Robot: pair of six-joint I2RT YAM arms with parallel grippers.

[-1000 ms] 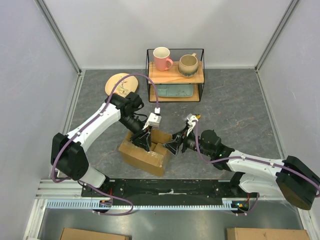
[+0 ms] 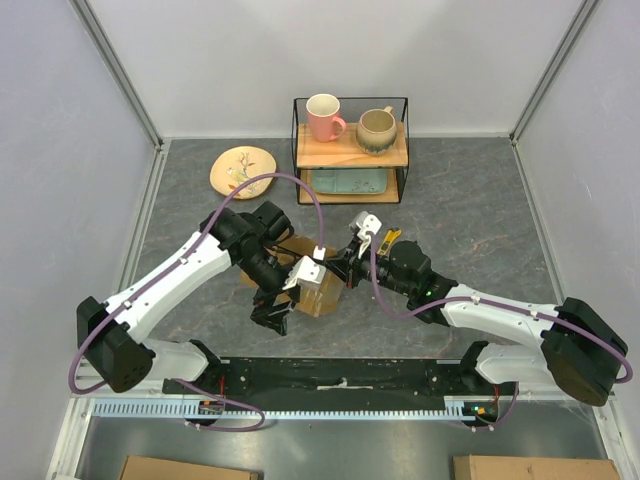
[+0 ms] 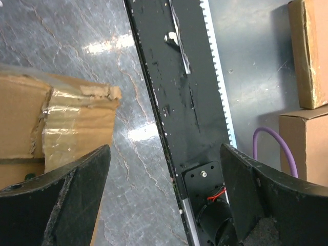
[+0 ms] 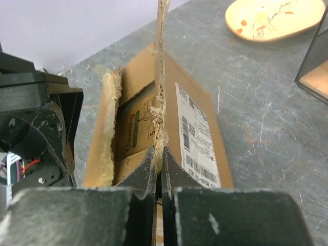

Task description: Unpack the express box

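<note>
The cardboard express box (image 2: 315, 295) sits at the front middle, mostly under my arms in the top view; its flaps stand up, and a white label (image 4: 200, 143) shows on one side in the right wrist view. My right gripper is shut at the edge of an upright flap with torn tape, which rises between its fingertips. My left gripper stands open over the box's front side and the table edge, with nothing between its fingers; the box (image 3: 77, 128) lies to its left in the left wrist view.
Behind stands a rack (image 2: 350, 195) with a pink mug (image 2: 322, 118), a beige mug (image 2: 376, 135) and a tray (image 2: 349, 181); a plate (image 2: 242, 165) lies back left. A yellow tool (image 2: 392, 235) is behind my right gripper. Free table lies right.
My left gripper has come toward the front, off the box's top. My right gripper has moved up and back to the flap's edge and is now shut.
</note>
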